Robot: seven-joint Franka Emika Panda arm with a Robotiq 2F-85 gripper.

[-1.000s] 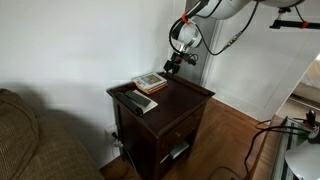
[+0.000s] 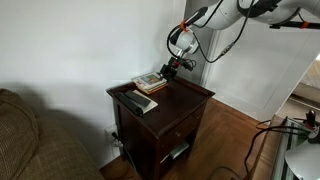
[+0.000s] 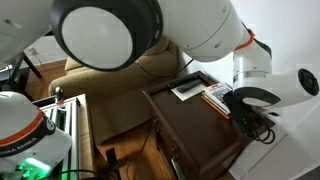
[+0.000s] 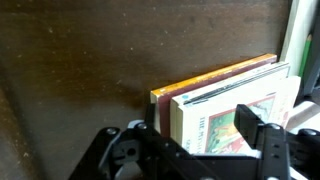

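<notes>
A small stack of books [image 2: 150, 81] lies at the back of the dark wooden cabinet top [image 2: 185, 97]. My gripper [image 2: 168, 74] is low at the right side of the stack. In the wrist view the gripper has its fingers apart, the left one beside the corner of the books [image 4: 210, 108] and the right one over the pale, printed top cover. Whether either finger touches a book cannot be told. From the second exterior view, the arm hides part of the books [image 3: 218, 97].
A black remote-like object [image 2: 128, 103] and a pale flat item [image 2: 142, 100] lie left of the books. Bare cabinet surface spreads toward the front and right. A wall stands close behind the cabinet.
Over the last second my gripper has come slightly down and to the left, closer to the stack of books. The books appear to stay in place.
</notes>
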